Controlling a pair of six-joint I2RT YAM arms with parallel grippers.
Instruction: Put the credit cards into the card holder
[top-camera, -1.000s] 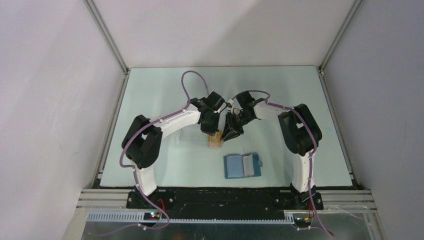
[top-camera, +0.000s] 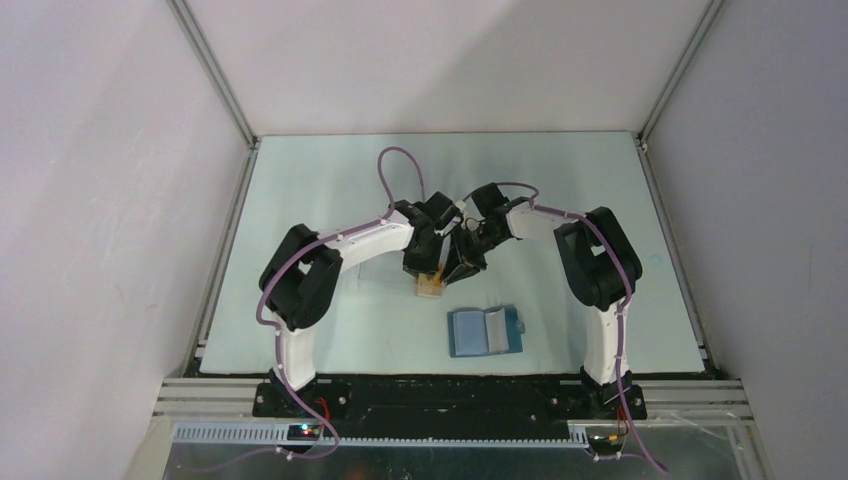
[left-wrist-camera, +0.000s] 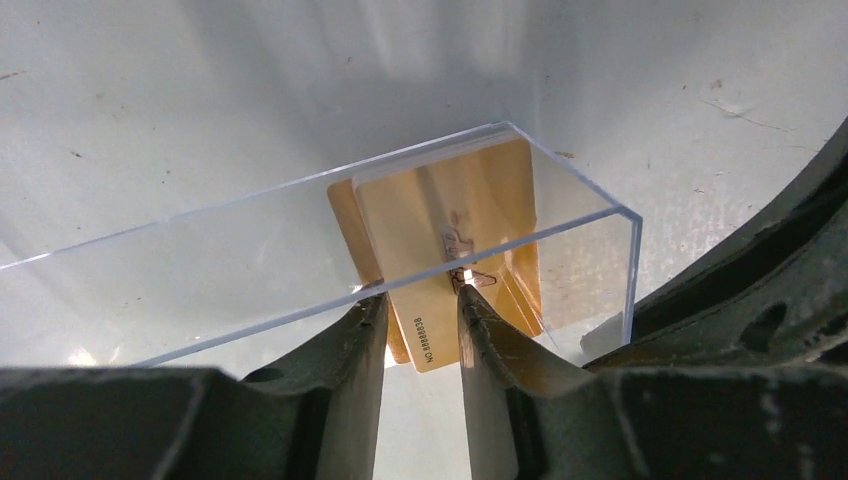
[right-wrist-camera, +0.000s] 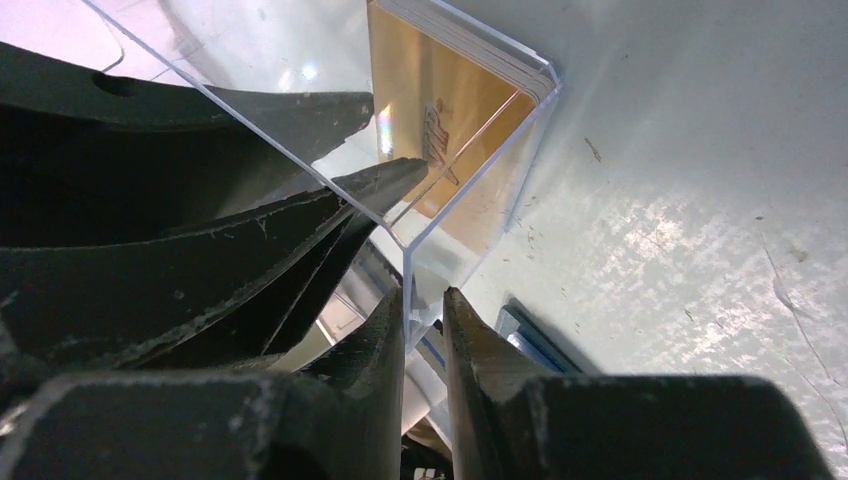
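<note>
A clear acrylic holder (left-wrist-camera: 220, 255) lies near the table's middle, with tan credit cards (left-wrist-camera: 430, 310) (right-wrist-camera: 450, 110) stacked at one end. My left gripper has its fingertips part open over these cards, at the holder's rim. It is unclear whether they touch a card. My right gripper is shut on a corner wall of the holder. In the top view both wrists meet above the holder and hide much of it.
A blue tray-like object (top-camera: 470, 330) with lighter panels lies at the front, right of centre. The table's sides and back are clear.
My left arm has moved slightly right and toward the front over the last second. The right arm has stayed almost still.
</note>
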